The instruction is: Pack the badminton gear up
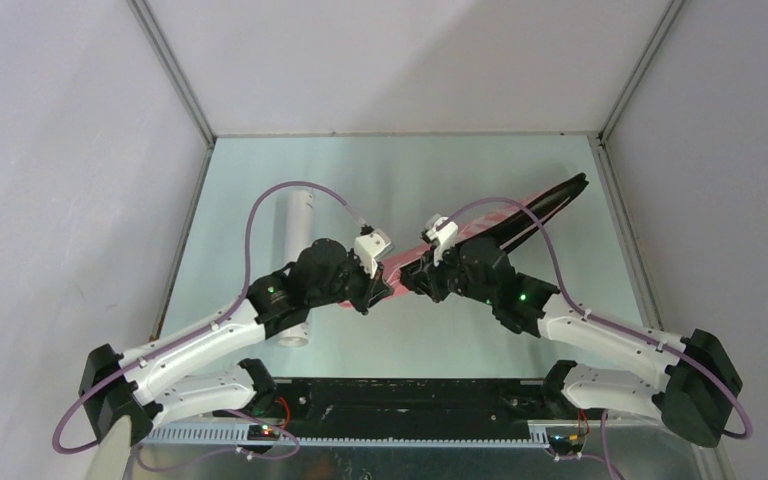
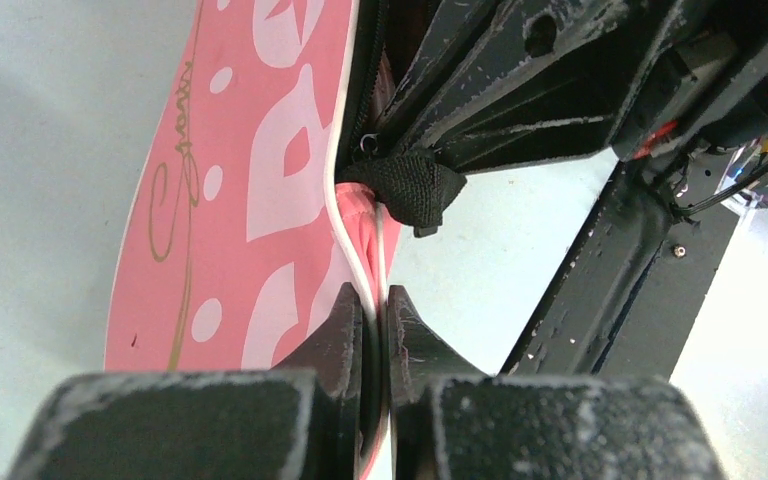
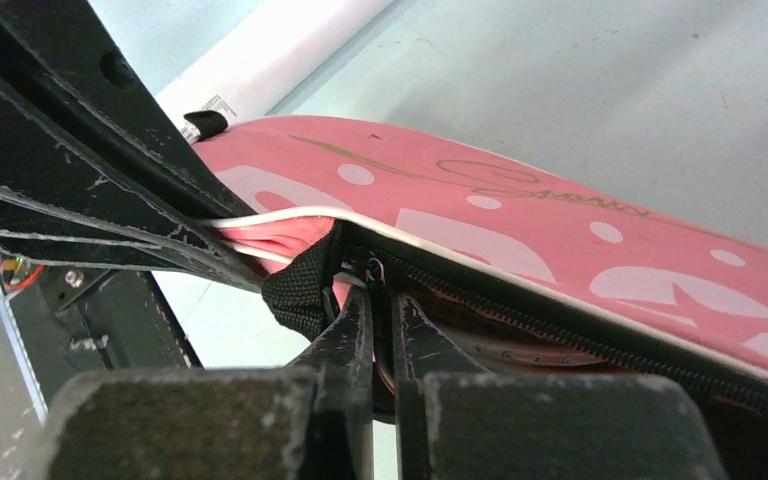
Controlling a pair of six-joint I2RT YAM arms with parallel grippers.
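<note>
A pink badminton bag with a long black zipped opening lies diagonally from the middle to the back right. In the left wrist view my left gripper is shut on the bag's edge, with white piping running between its fingers. Just along that edge, my right gripper is shut on the zipper pull of the bag, beside a black fabric tab. The two grippers nearly meet at the centre of the table in the top view. The inside of the bag is dark; its contents are not clear.
A white shuttlecock tube lies upright in the picture at the left, partly under the left arm. The back left of the table and the front strip are clear.
</note>
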